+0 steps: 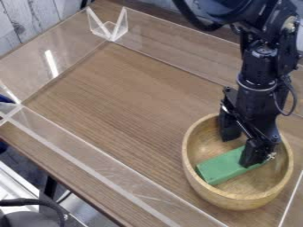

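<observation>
A wooden bowl (213, 193) sits at the lower right of the table with a green block (219, 168) lying inside it. My black gripper (251, 152) is down in the bowl at the right end of the green block, its fingertips close to or touching it. Whether the fingers are closed on the block cannot be seen clearly.
The wooden table (101, 97) is clear at the left and middle. Clear plastic edging runs along its left and far sides. A black object (34, 213) with cables sits off the table at the bottom left.
</observation>
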